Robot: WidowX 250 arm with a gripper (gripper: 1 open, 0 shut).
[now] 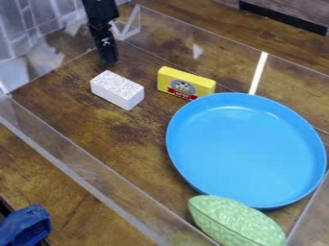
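The dark gripper (106, 44) hangs at the top left of the camera view, low over the wooden surface, behind a white speckled block (117, 88). Its fingers are dark and small, so their state is unclear. A yellow box (186, 83) with a red and white label lies right of the white block. A large blue plate (245, 144) takes up the right side, and a pale green oblong object (237, 221) lies below it.
A blue object (26, 226) sits at the bottom left corner, outside the clear-walled area. The wood left of the plate is bare. Crumpled clear plastic lines the upper left edge.
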